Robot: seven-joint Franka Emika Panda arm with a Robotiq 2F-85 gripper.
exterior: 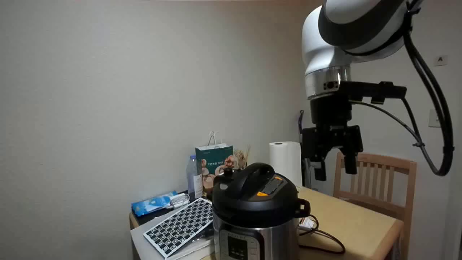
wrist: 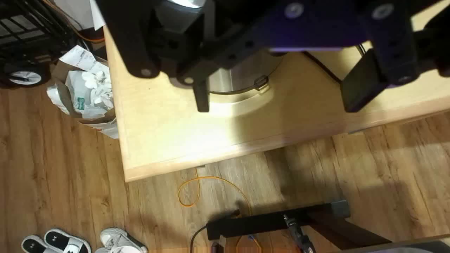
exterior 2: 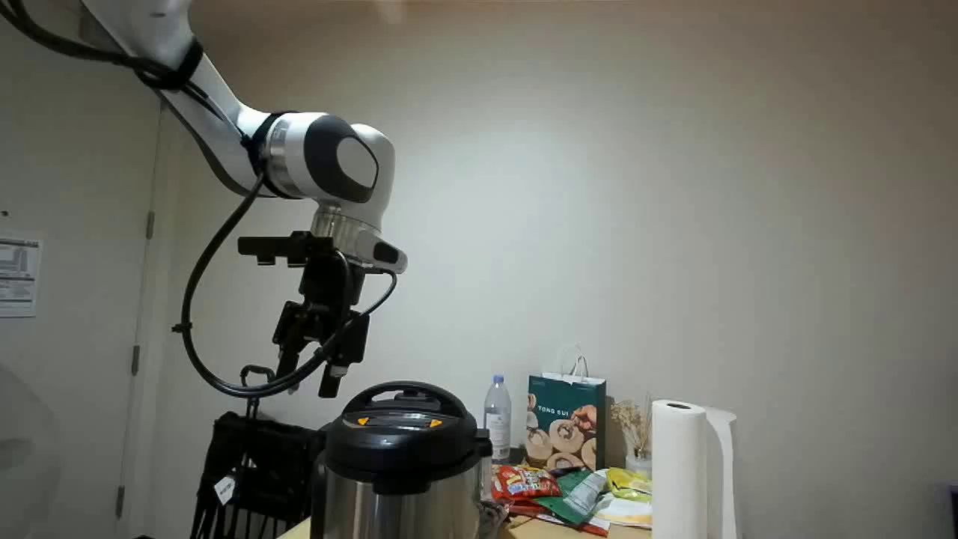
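A steel pressure cooker with a black lid (exterior: 255,190) stands on the wooden table (exterior: 364,216), its lid on. My gripper (exterior: 335,173) hangs in the air above table height, pointing down and apart from the cooker in exterior view 1. Exterior view 2 has the gripper (exterior 2: 307,386) up and to the left of the black lid (exterior 2: 401,436). From the wrist, the two fingers are spread wide and the gripper is open, with nothing between its fingertips. Below them lies the light table edge; the cooker's steel side (wrist: 249,73) is partly hidden behind the gripper body.
Beside the cooker lies a checkered board (exterior: 182,225). Behind stand a water bottle (exterior 2: 498,418), a green paper bag (exterior 2: 566,422) and a paper towel roll (exterior 2: 679,471). Snack packets (exterior 2: 525,482) lie near the bag. A chair (exterior: 376,186) stands by the table, and a black cord (exterior: 325,242) crosses its top.
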